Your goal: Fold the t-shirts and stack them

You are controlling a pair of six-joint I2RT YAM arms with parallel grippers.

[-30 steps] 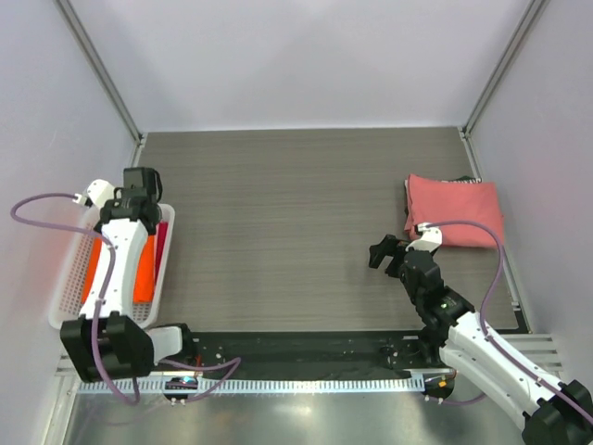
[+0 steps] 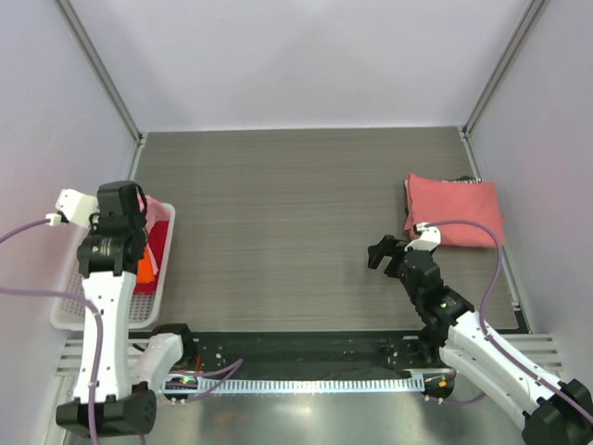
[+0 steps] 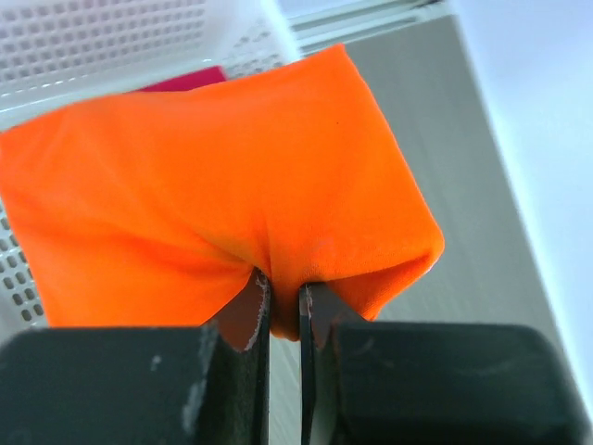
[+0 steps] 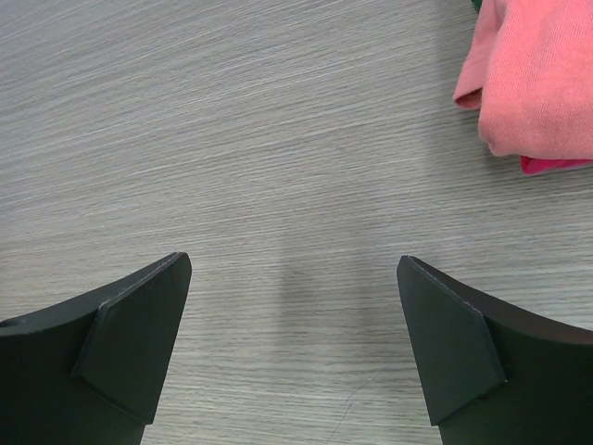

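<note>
In the left wrist view my left gripper is shut on a bunched fold of an orange T-shirt [image 3: 195, 176], which spreads out above the fingers. Below it shows a white perforated basket [image 3: 111, 42] with a sliver of a red shirt [image 3: 190, 80] inside. From the top, the left arm covers much of the basket [image 2: 111, 326]; parts of the orange shirt [image 2: 144, 267] and a red shirt [image 2: 161, 239] show beside it. My right gripper stands open over bare table. A folded coral-red shirt [image 2: 452, 211] lies on a stack at the table's right.
The grey table [image 2: 278, 222] is clear across its middle. In the right wrist view the stack's coral shirt [image 4: 542, 93] has a bright pink edge [image 4: 551, 165] peeking from beneath it. Pale walls enclose the table at the back and sides.
My left arm has risen over the basket in the last second; the orange shirt has shifted and more red shows. The right arm and the stack stay still.
</note>
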